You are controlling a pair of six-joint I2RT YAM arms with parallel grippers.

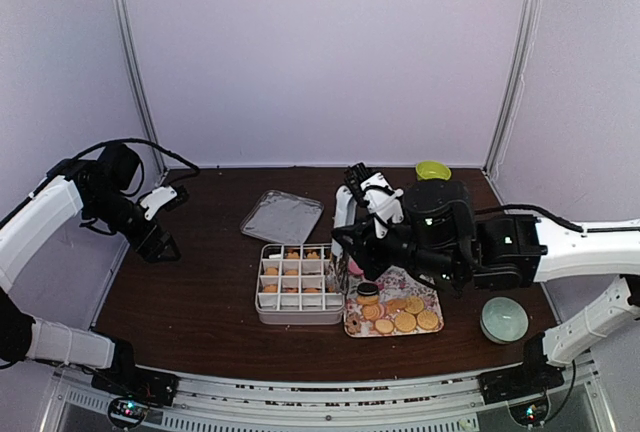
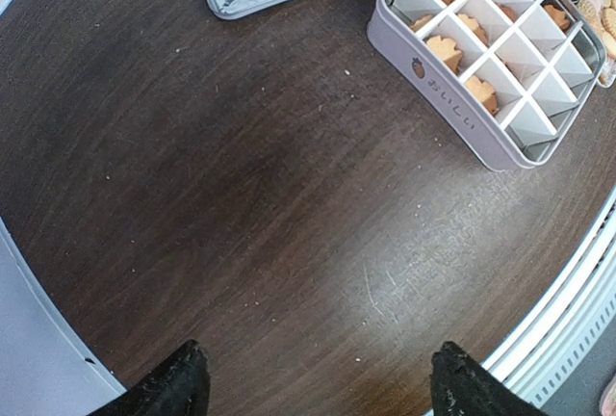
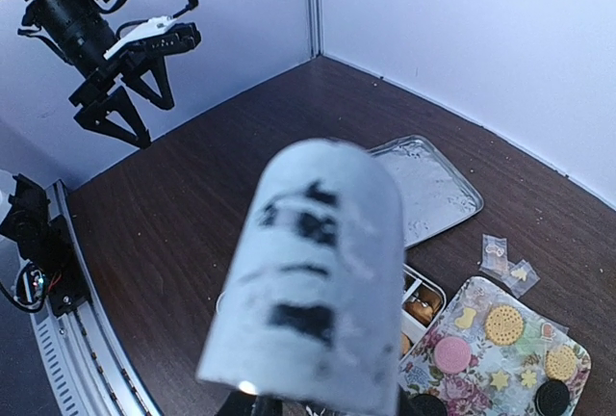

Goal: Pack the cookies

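Observation:
A compartmented box [image 1: 299, 317] stands mid-table, cookies in several of its cells; the left wrist view shows its white dividers [image 2: 494, 31]. Right of it lies a patterned tray [image 1: 435, 304] of cookies, partly behind my right arm. My right gripper [image 1: 352, 236] is shut on a white-handled tool [image 3: 313, 272], held upright over the gap between box and tray. The tool's thin metallic lower end [image 1: 338, 274] hangs over the box's right edge; whether it carries a cookie I cannot tell. Well left of the box, my left gripper is open and empty.
A flat grey lid [image 1: 283, 218] lies behind the box. Small clear packets [image 3: 508, 264] rest behind the tray. A green bowl [image 1: 432, 170] sits at the back right and a pale bowl [image 1: 504, 321] at the front right. The table's left half is bare.

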